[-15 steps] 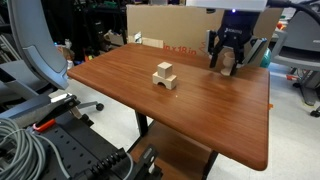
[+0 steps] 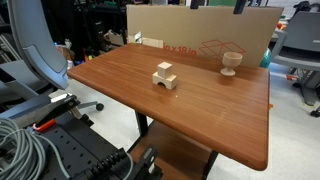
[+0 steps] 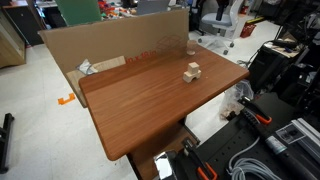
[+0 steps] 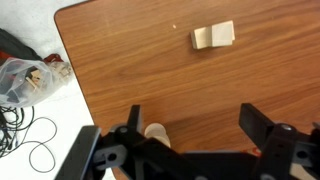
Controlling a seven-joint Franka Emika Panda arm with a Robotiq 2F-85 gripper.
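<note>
A pale cup (image 2: 231, 62) with a short foot stands upright at the back right of the table in exterior view 1. High above it, my gripper (image 2: 217, 5) shows only its dark fingertips at the top edge. In the wrist view the gripper has its fingers wide apart, nothing held between them. The cup (image 4: 156, 132) shows there near the left finger, well below. Toward the middle of the table, a small light block (image 2: 164, 66) rests on an arch-shaped block (image 2: 164, 80); exterior view 2 also shows the arch block (image 3: 191, 77).
A cardboard panel (image 2: 185, 22) stands along the back edge of the wooden table (image 2: 225, 125). The table's front right area is bare. A clear plastic container (image 4: 33, 82) lies off the table edge, beside dark cables (image 4: 40, 140).
My gripper was down around the cup a second ago. It has risen almost out of exterior view 1, while the cup stays standing on the table.
</note>
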